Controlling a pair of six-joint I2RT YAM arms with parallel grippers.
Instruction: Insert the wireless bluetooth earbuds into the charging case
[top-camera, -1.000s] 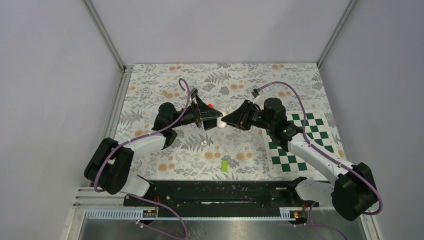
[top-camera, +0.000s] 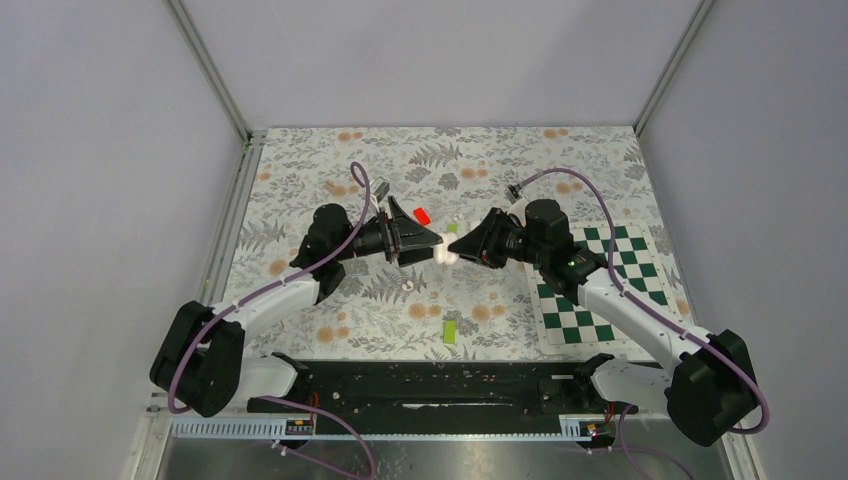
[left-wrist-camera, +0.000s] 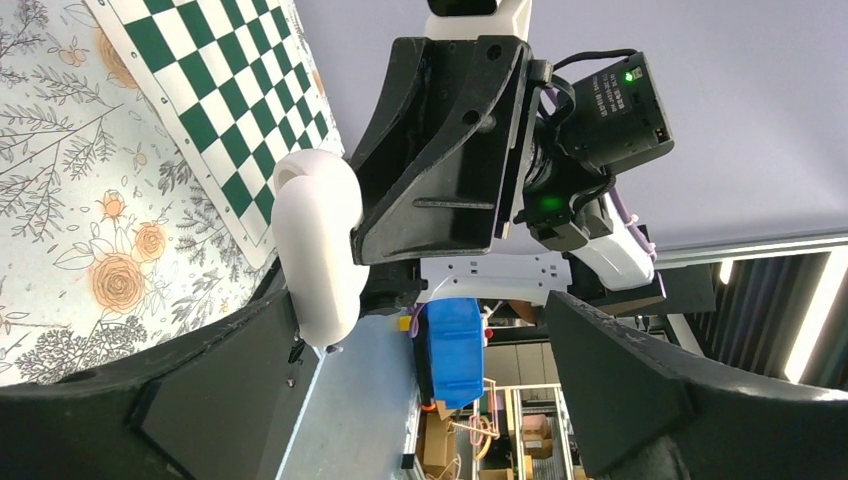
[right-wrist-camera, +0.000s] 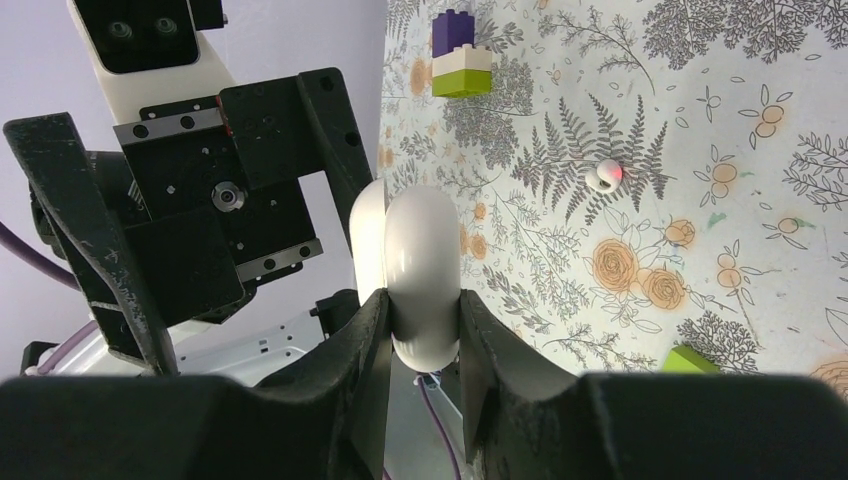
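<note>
The white charging case (top-camera: 446, 250) is held in the air at mid-table by my right gripper (top-camera: 475, 245), shut on its body; in the right wrist view the case (right-wrist-camera: 422, 250) stands upright between the fingertips, its lid apparently raised. My left gripper (top-camera: 420, 250) is open just left of the case, which in the left wrist view (left-wrist-camera: 315, 250) is beside the tip of one finger. A small white earbud (right-wrist-camera: 605, 175) lies on the floral mat; another small white piece (top-camera: 459, 217) lies farther back.
A green checkered board (top-camera: 599, 290) is on the right. A green block (top-camera: 449, 332) lies near the front edge, a red block (top-camera: 422, 216) behind the grippers, and stacked purple, white and green bricks (right-wrist-camera: 461, 80) show in the right wrist view. The mat's left part is fairly clear.
My left gripper has drawn back slightly to the left. The right gripper, with the case, has moved slightly right and toward the front of the table.
</note>
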